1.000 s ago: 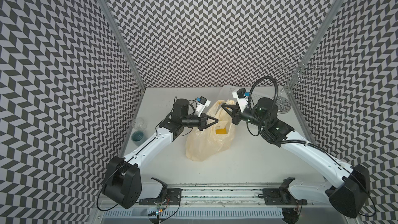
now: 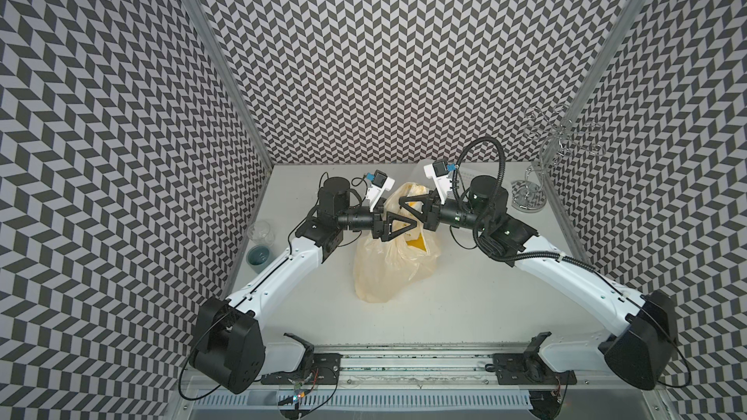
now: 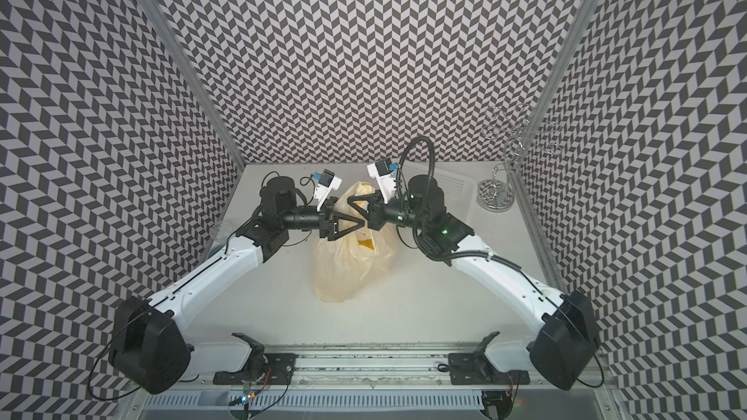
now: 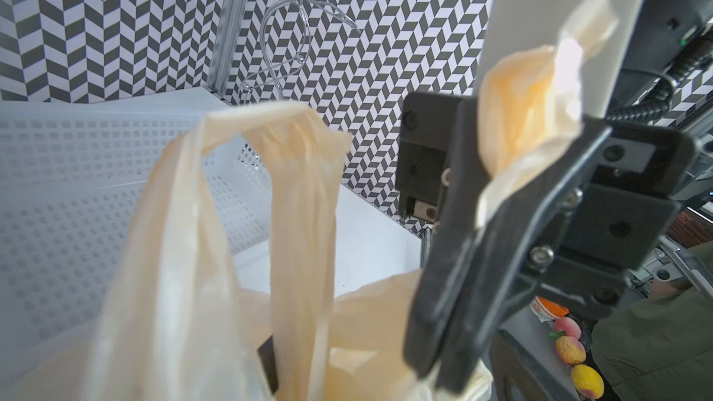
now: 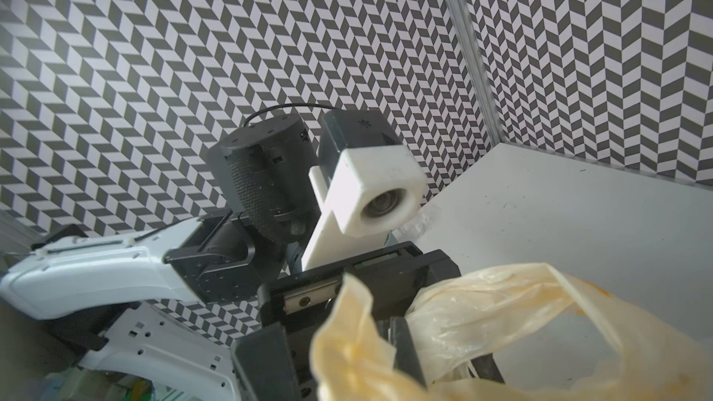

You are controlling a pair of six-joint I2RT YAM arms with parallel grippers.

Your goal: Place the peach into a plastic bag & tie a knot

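Observation:
A cream plastic bag stands on the table's middle, with a yellow thing showing in its opening; whether that is the peach I cannot tell. My right gripper is over the bag's top, and the left wrist view shows its fingers pressed together on a bag handle, whose loose end sticks out beyond them. Close by and slightly lower is my left gripper, its fingers spread in the right wrist view. Another handle loop rises upright in the left wrist view.
Behind the bag stands a white perforated basket, and a metal rack is at the back right. A clear cup and a blue one stand at the left edge. Bare table lies in front. Both arms are nearly touching above the bag.
My right gripper has moved left with the handle, and my left gripper slightly right, so the two now overlap over the bag's opening. Less of the yellow thing shows.

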